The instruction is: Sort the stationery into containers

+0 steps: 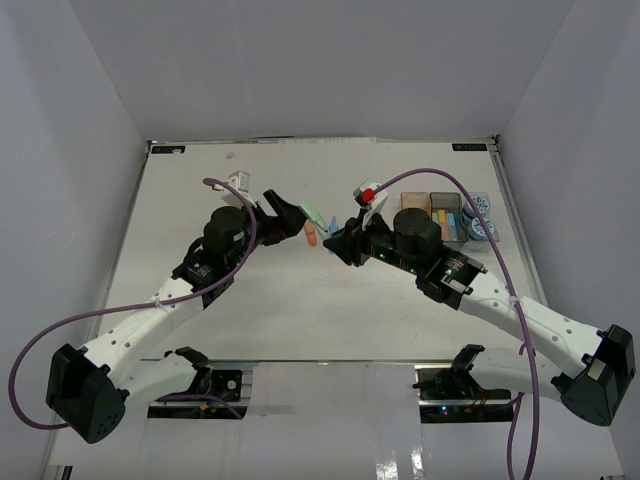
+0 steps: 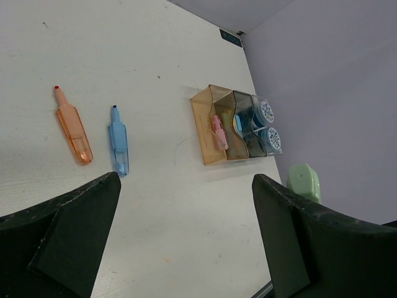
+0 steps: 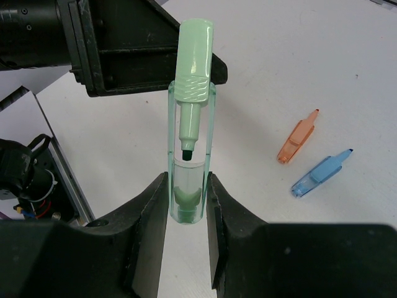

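Observation:
My right gripper is shut on the clear lower end of a green marker (image 3: 194, 59), held up off the table with its dark tip inside a transparent sleeve. Its green top overlaps one finger of my left gripper in the right wrist view; whether they touch I cannot tell. The left gripper stands open with nothing between its fingers; the marker's green end shows beside its right finger. An orange marker (image 2: 73, 127) and a blue marker (image 2: 119, 143) lie on the table beyond.
A divided box (image 2: 201, 133) at the far right holds a pink item (image 2: 219, 131) and other stationery. Round blue-and-white items (image 1: 480, 228) sit along its right side. The table's front and left areas are clear; the two grippers are very close together.

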